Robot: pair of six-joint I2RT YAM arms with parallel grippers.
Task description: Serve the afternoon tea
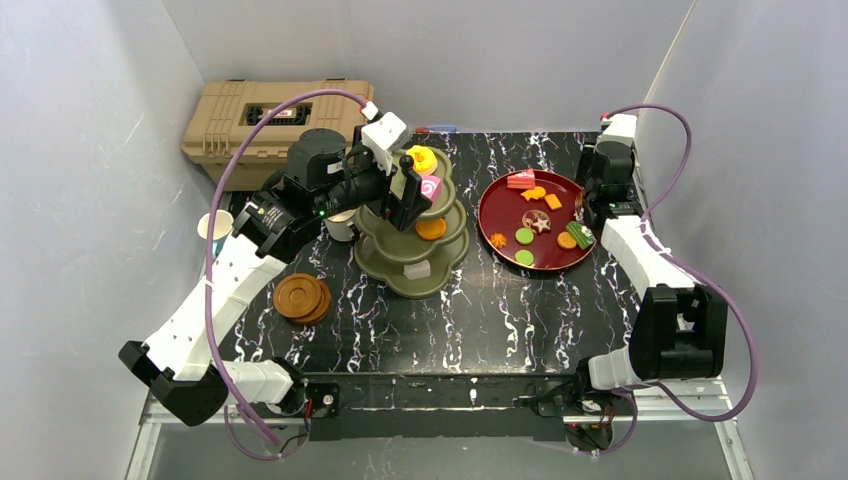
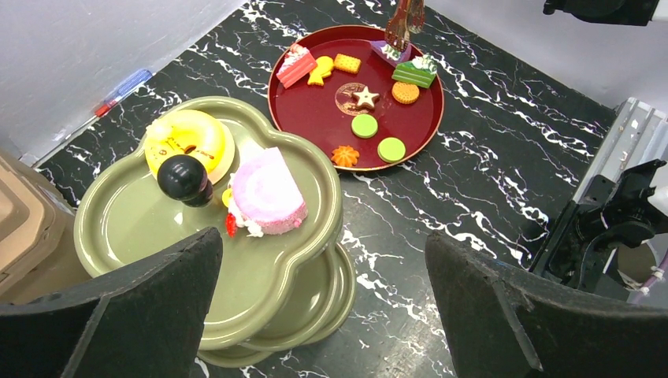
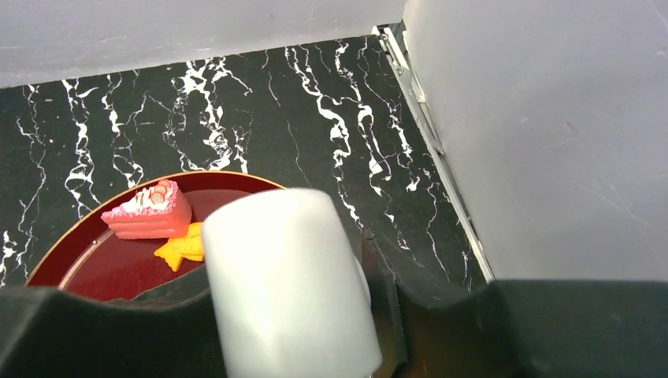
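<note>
My left gripper stands open above the green tiered stand (image 2: 118, 236), nothing between its fingers. The stand's top tier holds a yellow donut (image 2: 187, 142) and a pink cake slice (image 2: 266, 193) beside a black knob (image 2: 184, 179). My right gripper has a white handle (image 3: 287, 276) between its fingers. Copper tongs (image 2: 403, 25) hang from that side over the red plate (image 2: 315, 118), their tips at a purple cake slice (image 2: 389, 52); whether they touch it, I cannot tell. A green cake slice (image 2: 416, 71) and a red one (image 2: 295, 66) lie on the plate.
Also on the plate are a star biscuit (image 2: 365, 98), green discs (image 2: 364, 126) and other small sweets. A tan case (image 1: 270, 130), cups (image 1: 341, 226) and brown coasters (image 1: 300, 298) stand left of or behind the stand. The table front is clear.
</note>
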